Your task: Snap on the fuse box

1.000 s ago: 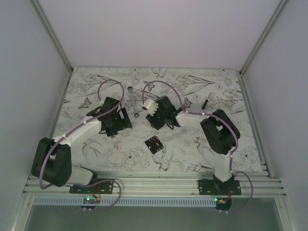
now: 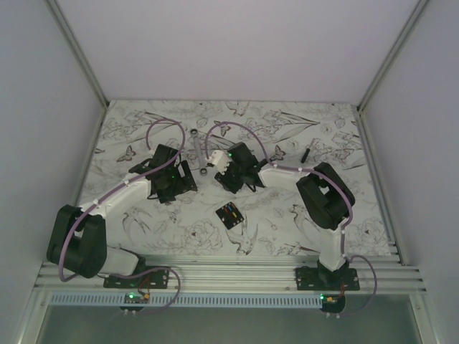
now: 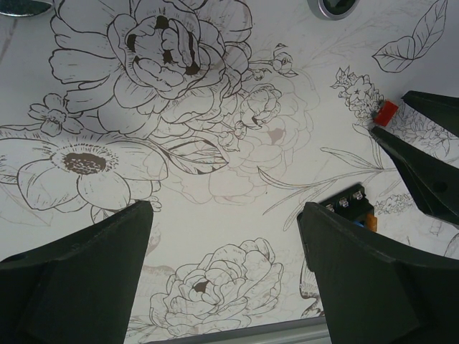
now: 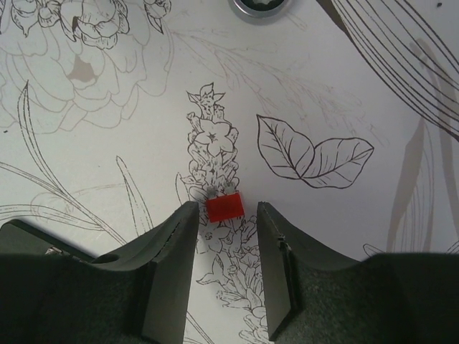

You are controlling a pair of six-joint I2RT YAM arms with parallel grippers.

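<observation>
A small red fuse lies on the floral-patterned table between the open fingers of my right gripper, and also shows at the right of the left wrist view (image 3: 386,112). The dark fuse box (image 2: 229,215), with colored pieces in it, sits near the front middle of the table, partly visible in both wrist views. My left gripper (image 2: 185,180) hangs open over the table left of the box, nothing between its fingers.
A metal bar with round ends (image 2: 199,150) lies behind, between the arms. A dark stick (image 2: 305,155) lies at the right. The table's front and outer parts are mostly clear.
My right arm has shifted slightly left in the top view. The left arm shows no visible movement.
</observation>
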